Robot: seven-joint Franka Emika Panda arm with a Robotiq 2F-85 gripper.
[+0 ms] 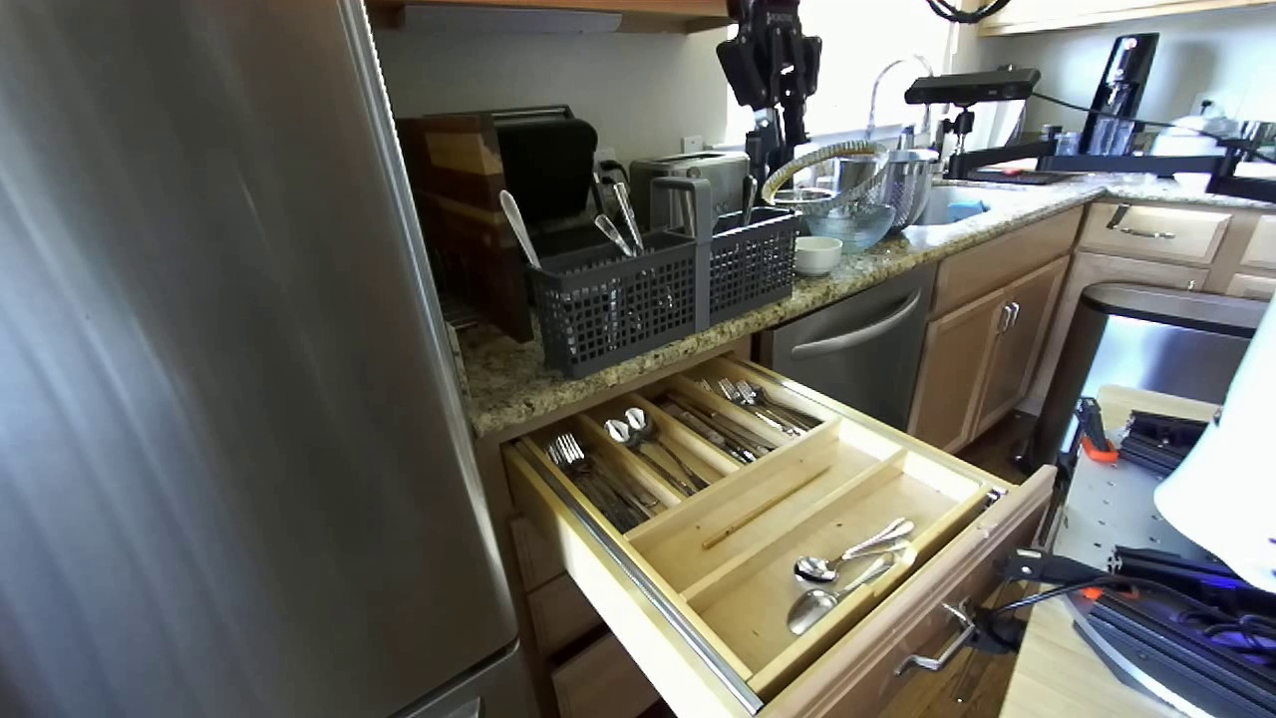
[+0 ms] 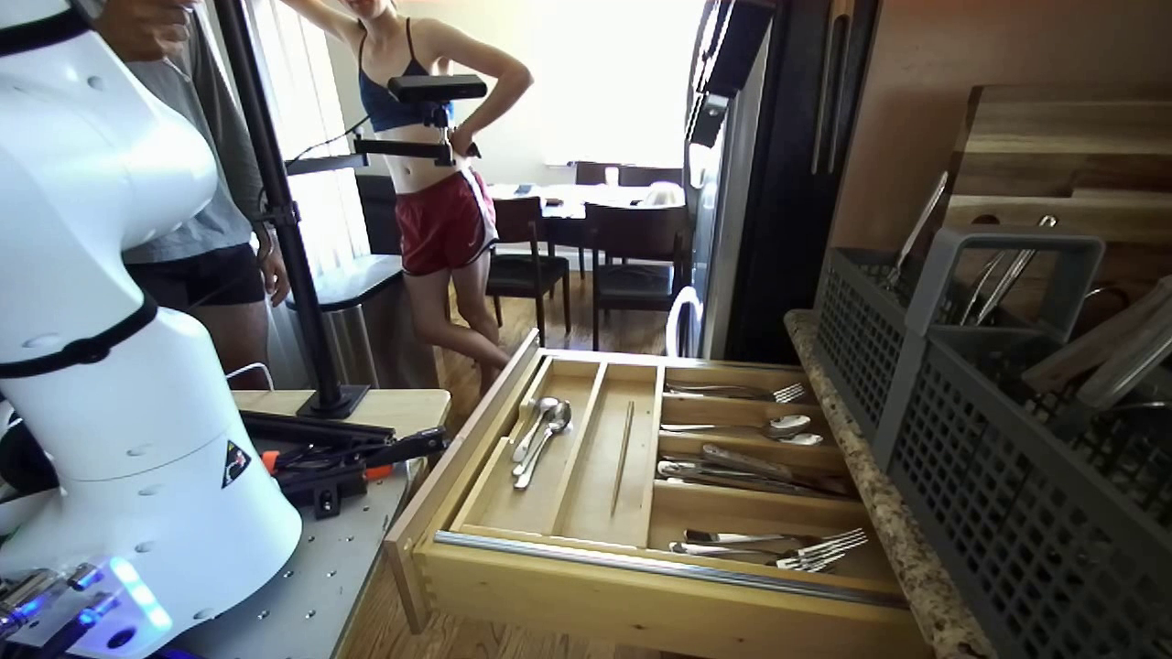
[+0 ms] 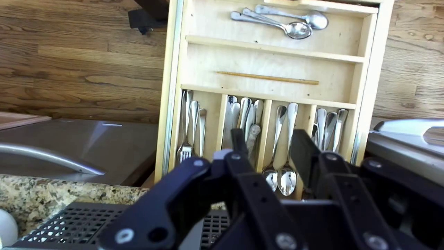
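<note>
High above the counter behind the drawer, my gripper (image 1: 775, 102) points downward in exterior view 1. In the wrist view its fingertips stand apart, so the gripper is open, with nothing held between them; spoons show far below through the gap. The drawer (image 2: 659, 604) is pulled out. One thin wooden stick (image 3: 268, 77) lies flat in its long middle compartment. Several loose spoons (image 3: 299, 30) rest in the front compartment. Back compartments hold forks (image 1: 568, 453), spoons (image 1: 637, 421), knives (image 2: 747, 467) and more forks (image 1: 742, 393). Exterior view 2 does not show the gripper.
A grey cutlery basket (image 1: 622, 305) with utensils stands on the counter edge behind the drawer. White bowl (image 1: 818, 255), glass bowl (image 1: 851, 225) and toaster (image 1: 694, 179) are close by. The refrigerator (image 1: 239, 359) flanks the drawer. Two people stand beyond the robot base.
</note>
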